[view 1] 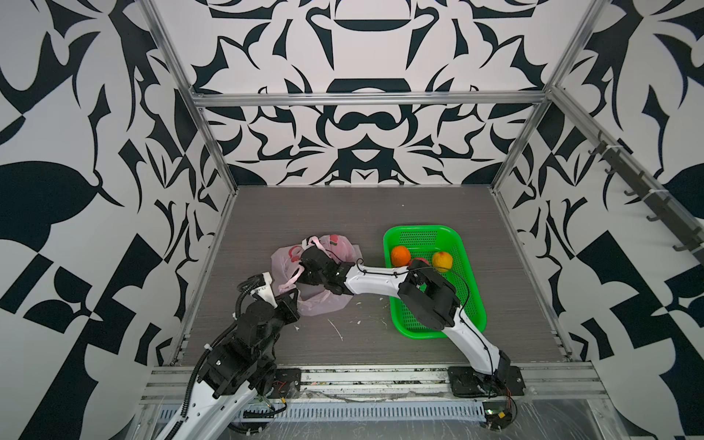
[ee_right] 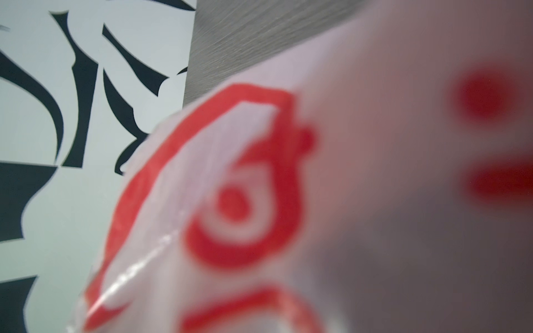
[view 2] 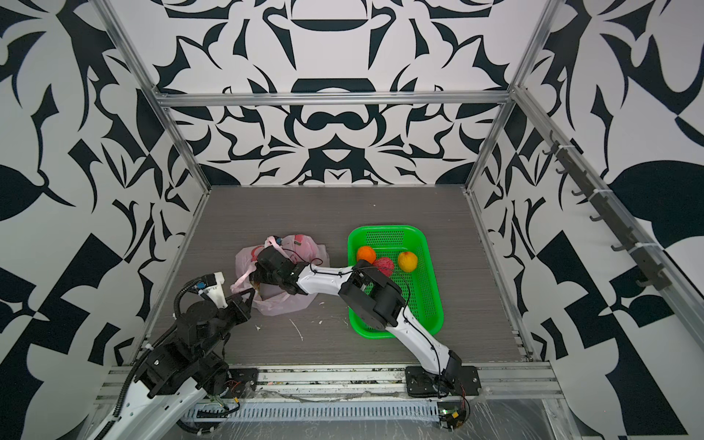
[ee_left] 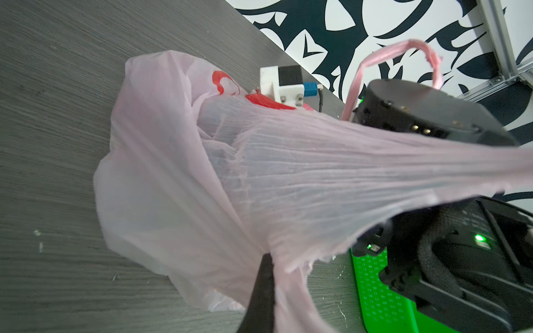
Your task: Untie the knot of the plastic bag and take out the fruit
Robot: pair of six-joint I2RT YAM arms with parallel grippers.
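Note:
The pink translucent plastic bag (view 1: 322,299) (view 2: 282,304) lies crumpled left of centre. My right gripper (view 1: 304,271) (view 2: 258,271) is down over and inside it; the right wrist view shows mostly blurred bag film with red print, plus the patterned wall and some table, and its fingers are hidden. My left gripper (view 1: 284,297) (view 2: 240,299) is at the bag's near-left edge. In the left wrist view a black finger (ee_left: 261,294) is against a gathered, stretched strand of the bag, and the gripper looks shut there; whether the film is between the fingers is unclear. Whatever is inside the bag is mostly hidden.
A green basket (view 1: 469,293) on the right holds an orange (view 1: 400,256), a yellow fruit (view 1: 442,261) and a red fruit (view 2: 384,265); the right arm crosses over it. The table (view 1: 293,205) is clear at the back.

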